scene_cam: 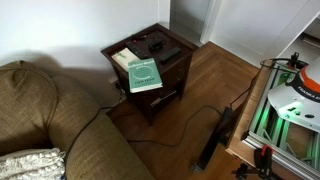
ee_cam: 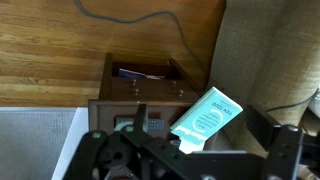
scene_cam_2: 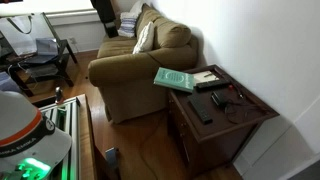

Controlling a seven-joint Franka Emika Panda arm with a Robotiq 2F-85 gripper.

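A green book [scene_cam: 144,75] with pale lettering lies on top of a small dark wooden nightstand [scene_cam: 160,102], overhanging its edge. From the other side, the same book [scene_cam_2: 175,78] shows at the nightstand's far corner, towards the sofa. In the wrist view my gripper stands open above the nightstand, its dark fingers [ee_cam: 262,124] spread wide. The book [ee_cam: 207,119] shows between them in the picture, apparently well below, and nothing is held. The gripper's own parts hide much of the nightstand top.
A brown sofa [scene_cam: 85,125] stands close beside the nightstand. On its top lie a dark remote [scene_cam_2: 199,108] and a tangle of black cables [scene_cam_2: 228,97]. A thin cable crosses the wooden floor [ee_cam: 55,55]. White walls rise behind.
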